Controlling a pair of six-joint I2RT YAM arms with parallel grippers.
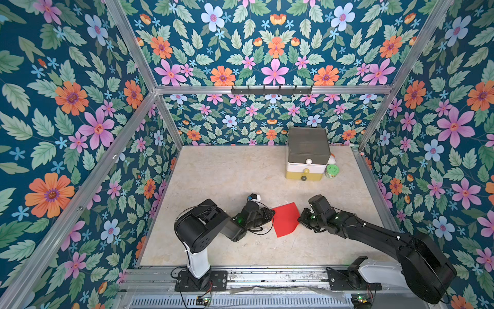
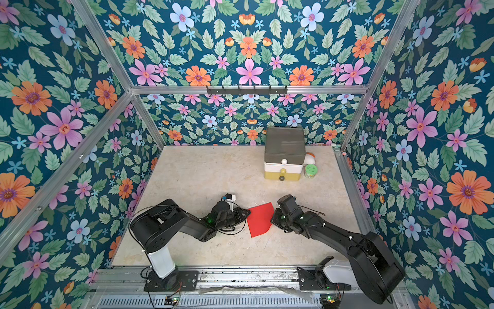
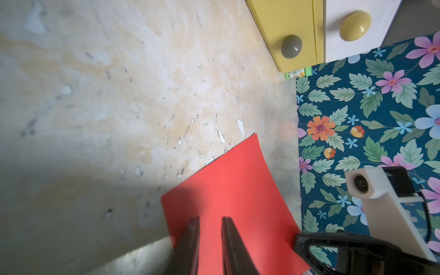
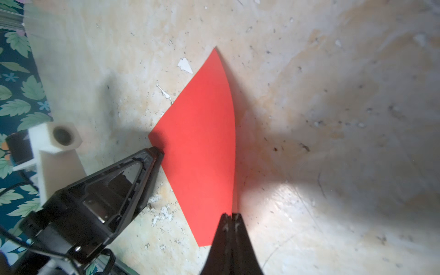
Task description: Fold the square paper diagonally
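Observation:
A red square of paper (image 1: 286, 219) lies between my two grippers on the pale table, its surface slightly bowed in the right wrist view. My right gripper is shut on the edge of the red paper (image 4: 199, 151), which curves up a little off the table there. Over the opposite side, my left gripper stands part open, red paper showing in the gap between its fingers. In the right wrist view, the tip of the left gripper is at the paper's left corner. No crease can be made out.
A small drawer box (image 1: 307, 153) with a dark top and a yellow lower drawer stands at the back right, a green-lidded jar (image 1: 332, 170) beside it. Bare table (image 1: 221, 175) lies behind the arms and to the left.

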